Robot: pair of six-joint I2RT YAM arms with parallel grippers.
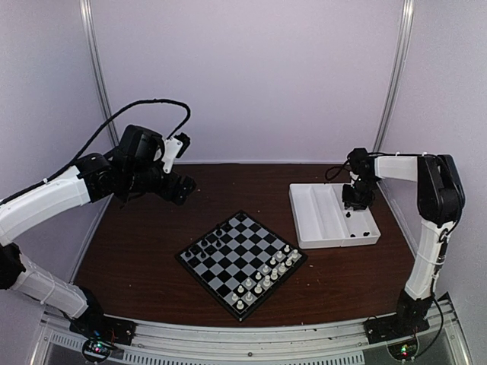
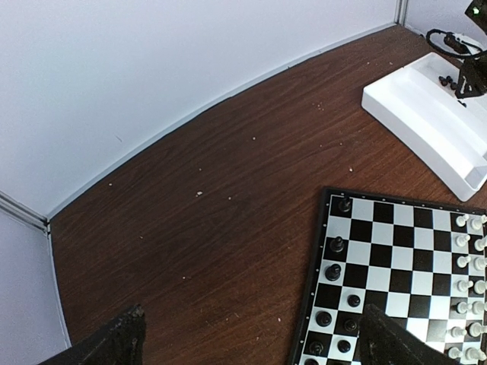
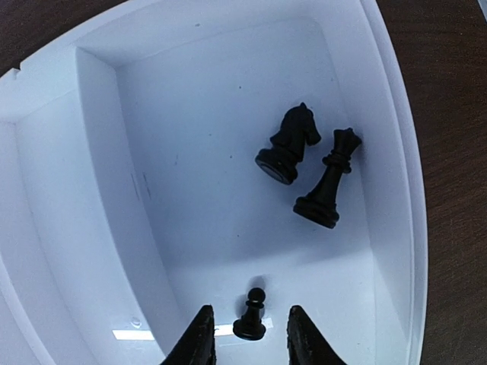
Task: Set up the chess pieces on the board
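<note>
The chessboard [image 1: 242,266] holds white pieces along its right side and black pieces along its left. In the white tray's right compartment, seen in the right wrist view, lie a black knight [image 3: 285,148] and a taller crowned black piece [image 3: 323,194]. A black pawn [image 3: 249,323] is near the bottom, between the fingertips of my right gripper as seen from above; a visible gap separates it from each finger, and whether anything is gripped lower down is hidden. My left gripper is raised at the left, open, with nothing visible between its fingers.
The white tray [image 1: 312,217] stands right of the board, with other compartments empty where visible. Bare table [image 2: 198,251] lies left of and behind the board. Walls close in at the back and sides.
</note>
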